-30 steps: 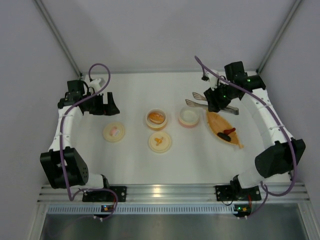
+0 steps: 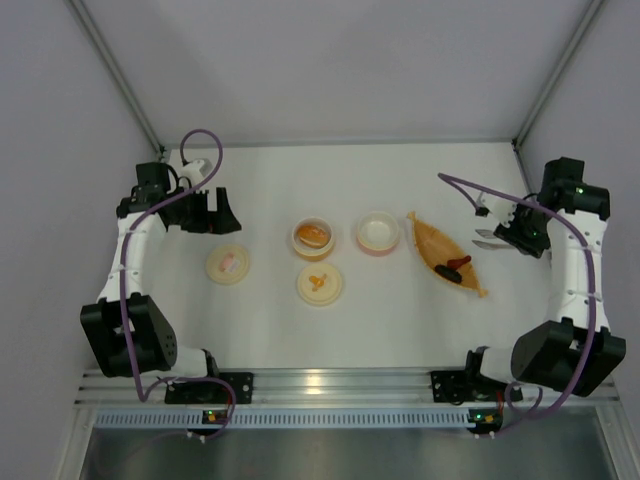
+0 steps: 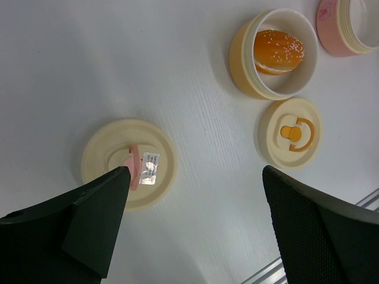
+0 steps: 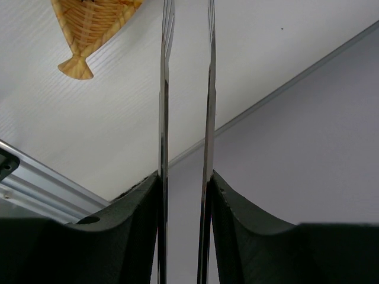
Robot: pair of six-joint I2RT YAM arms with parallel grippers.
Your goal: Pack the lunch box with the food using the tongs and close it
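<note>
A yellow lunch-box container (image 3: 241, 56) holding a sesame bun (image 3: 278, 50) sits mid-table, beside an empty pink container (image 2: 378, 230). Two round lids lie flat: one with an orange latch (image 2: 320, 284), one with a pink latch and label (image 3: 100, 154). My left gripper is open above the table at the left. A fish-shaped basket (image 2: 435, 242) holds a red and a dark food item. At the far right, my right gripper carries long metal tong-like blades, parted, with nothing visible between them; how far its own fingers stand apart is unclear.
The back of the table and the front centre are clear. Side walls stand close beyond both arms, and a metal rail runs along the front edge.
The right arm has swung from above the pink container and basket out to the right edge of the table. The left arm is essentially still.
</note>
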